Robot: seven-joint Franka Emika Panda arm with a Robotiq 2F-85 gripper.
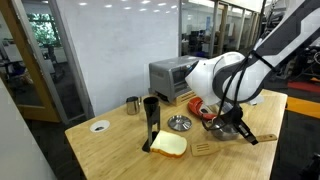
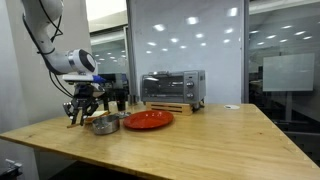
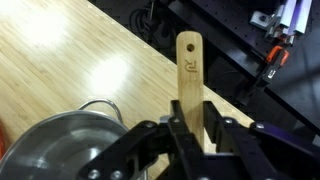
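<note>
A wooden spatula sits in my gripper, the fingers closed around its handle [image 3: 190, 75]. In exterior view 1 the spatula's flat head [image 1: 204, 149] points left, low over the table, and the handle end [image 1: 266, 138] sticks out to the right of the gripper [image 1: 251, 139]. Whether the head touches the table I cannot tell. Beside the gripper is a round metal pot [image 3: 62, 150], seen at lower left in the wrist view; exterior view 2 also shows the pot [image 2: 105, 125], in front of the arm.
Left of the spatula head lies a bread slice on the table, near a tall black container [image 1: 152, 112]. A red plate [image 2: 148, 119] and a toaster oven [image 2: 173, 88] stand behind the pot. The table's right half in exterior view 2 is clear.
</note>
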